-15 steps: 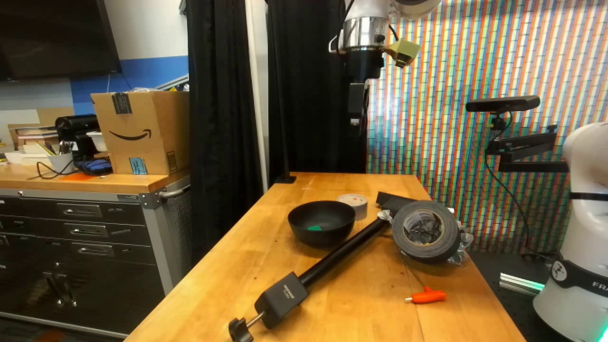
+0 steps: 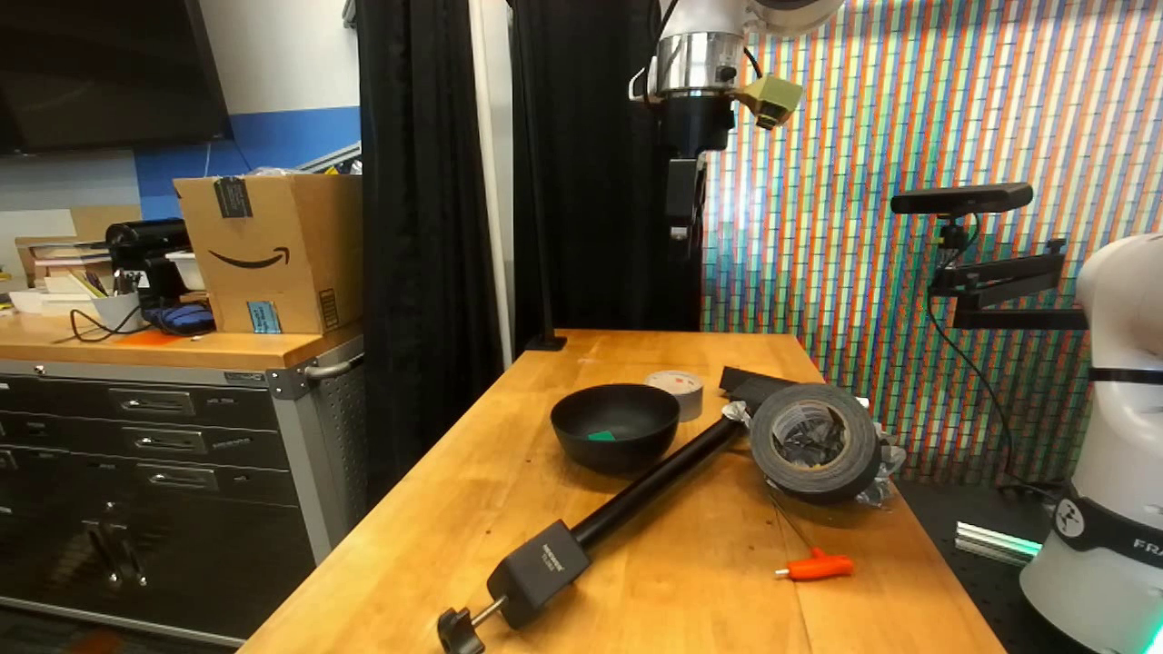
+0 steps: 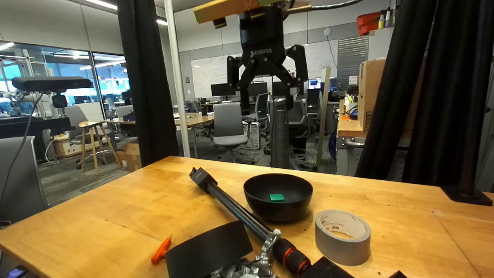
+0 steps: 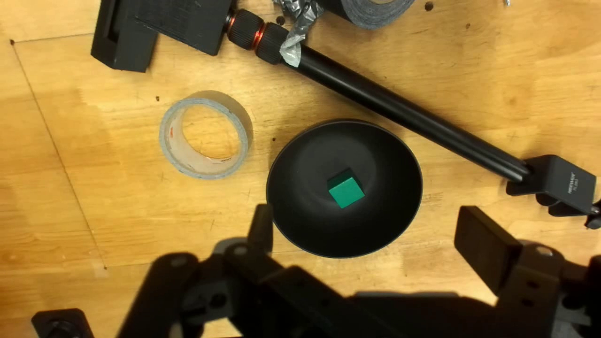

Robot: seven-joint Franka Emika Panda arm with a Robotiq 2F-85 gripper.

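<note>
A green block [image 4: 346, 192] lies inside the black bowl [image 4: 389, 225], near the middle of its floor. In both exterior views only the block's green top shows over the bowl's rim. High above the table hangs my gripper [image 3: 266, 102], its fingers [image 3: 290, 98] spread wide with empty air between them. From the wrist, the left finger [image 4: 261, 228] and the right finger [image 4: 487, 248] stand far apart at the lower part of the view, and the bowl appears between and beyond them. Nothing touches the bowl from above.
A grey tape roll [image 4: 243, 121] sits beside the bowl. The black clamp pole [image 4: 405, 112] lies diagonally past it. A large black tape roll [image 2: 769, 441] leans near the pole's end, and an orange-handled tool [image 2: 820, 566] rests near the table edge. Bare wood surrounds the rest.
</note>
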